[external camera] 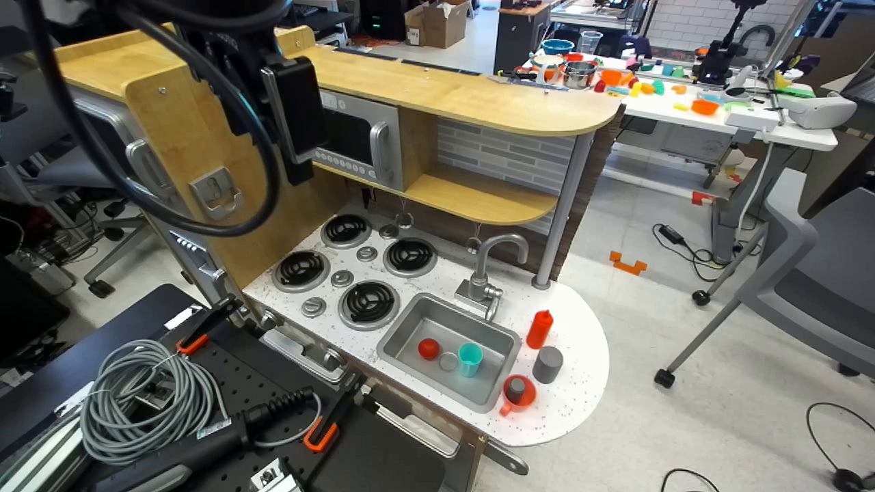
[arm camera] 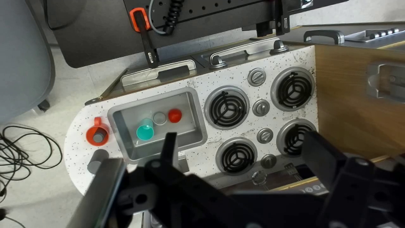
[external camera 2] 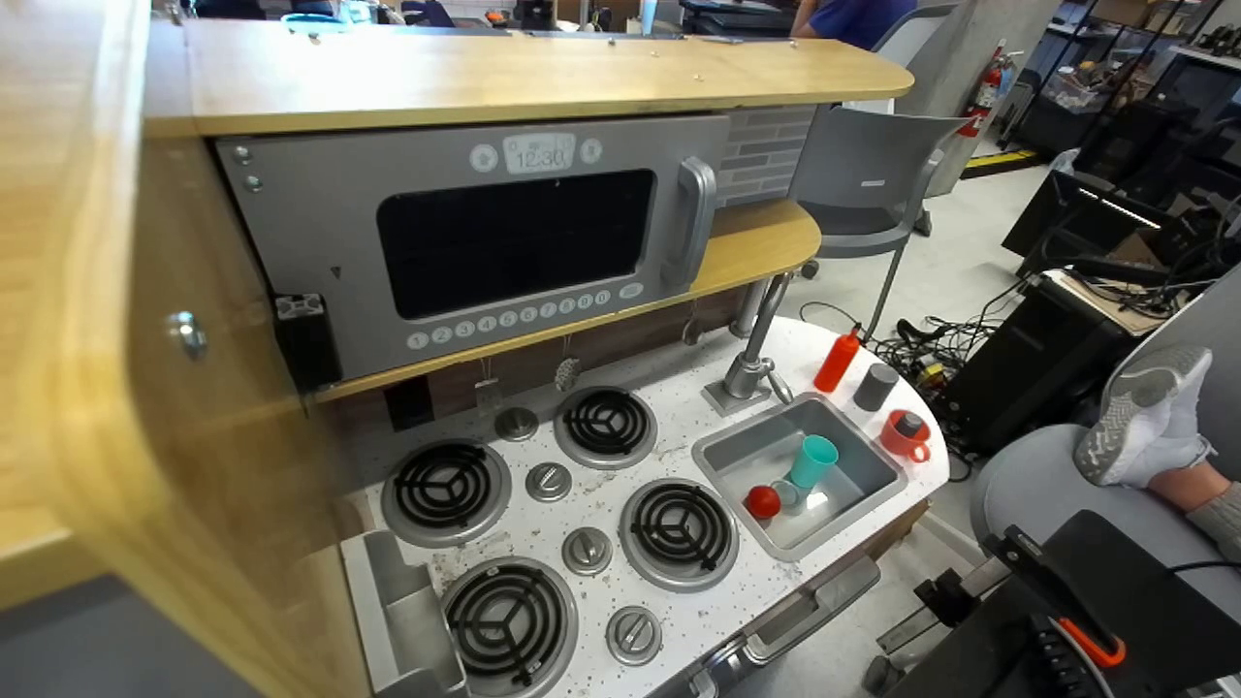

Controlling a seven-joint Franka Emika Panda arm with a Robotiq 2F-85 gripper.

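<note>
High above the toy kitchen, my gripper stands open, its two dark fingers wide apart and nothing between them. Inside the sink (arm camera: 197,114) lie a red ball (arm camera: 175,115) and a teal cup (arm camera: 145,131), with a round drain between them. On the counter right of the sink in the first exterior view are an orange mug (external camera: 526,398) holding a small grey piece (external camera: 515,389), a grey cylinder (external camera: 547,364) and a red bottle (external camera: 539,329). The second exterior view does not clearly show the gripper's fingers.
Several stove burners (external camera 2: 680,533) and knobs (external camera 2: 587,551) fill the counter left of the sink. A faucet (external camera: 484,270) rises behind the sink. The microwave (external camera 2: 314,198) and wooden shelf (external camera: 459,90) stand over the back. A wooden side panel (arm camera: 353,102) bounds the burner end.
</note>
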